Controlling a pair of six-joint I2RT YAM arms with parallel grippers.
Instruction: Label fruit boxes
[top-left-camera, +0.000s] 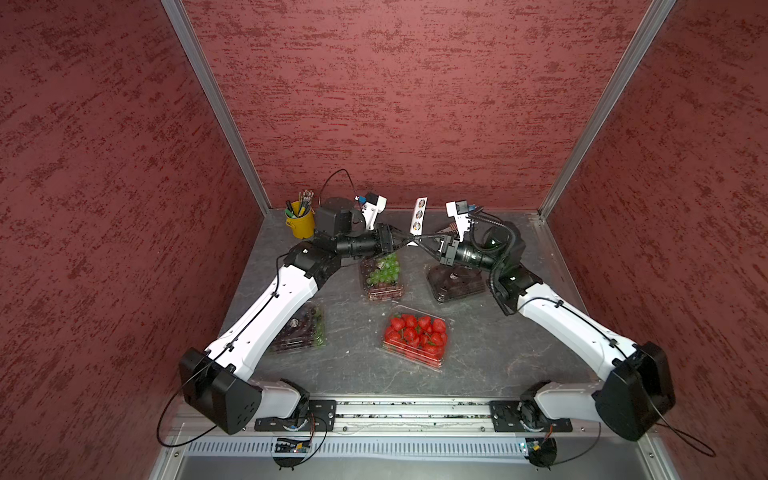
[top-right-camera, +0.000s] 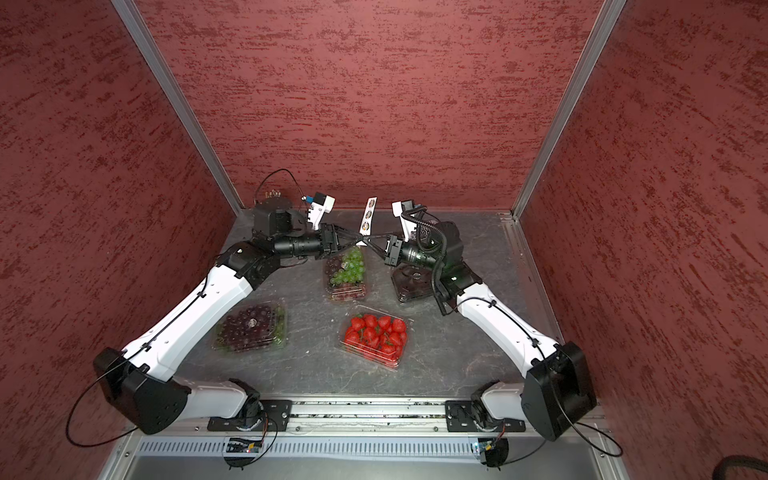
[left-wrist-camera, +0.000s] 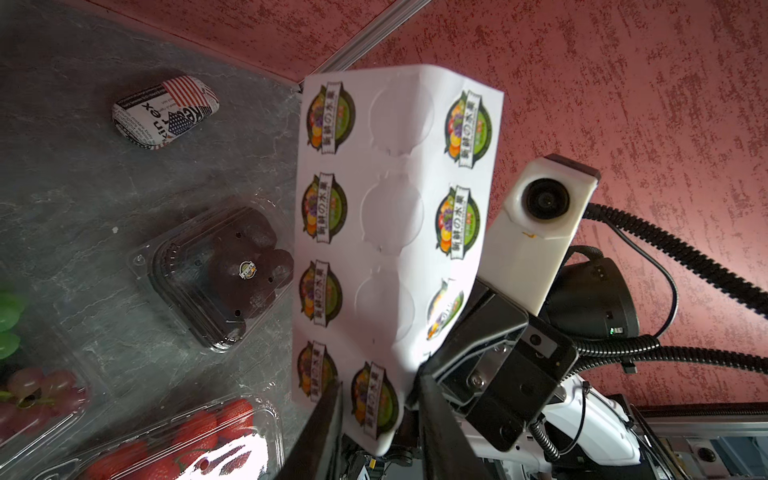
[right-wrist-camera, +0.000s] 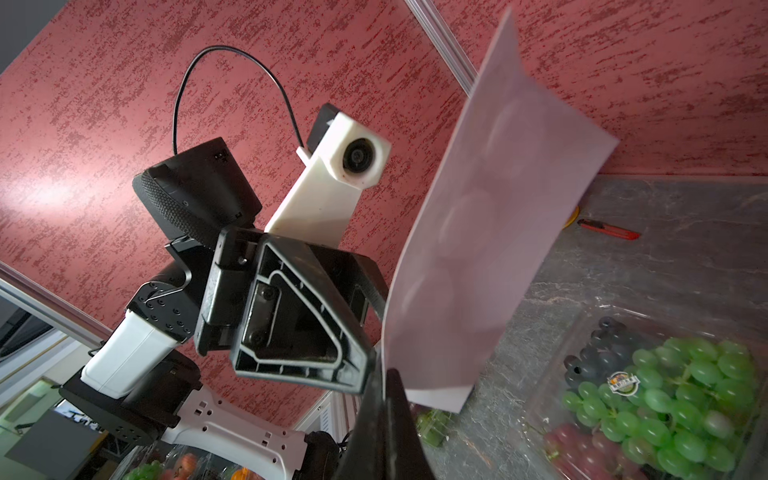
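A white label sheet (left-wrist-camera: 397, 208) stands upright, bent lengthwise, with round fruit labels along both sides, several empty circles in the middle column and one label at its lower end. My right gripper is shut on its lower edge. At the lower end, my left gripper has its fingers apart on either side of that label; whether they touch the sheet cannot be told. Below lie the strawberry box (top-left-camera: 416, 340), with no label visible, the mixed grape box (right-wrist-camera: 664, 392) with a label, the dark fruit box (left-wrist-camera: 220, 272) with a label, and another dark fruit box (top-right-camera: 252, 326) with a label.
A yellow cup (top-left-camera: 301, 223) of pens stands at the back left. Behind the dark fruit box lies a printed wrapped item (left-wrist-camera: 166, 110). A red cutter (right-wrist-camera: 609, 229) rests on the table. Front right of the table is clear.
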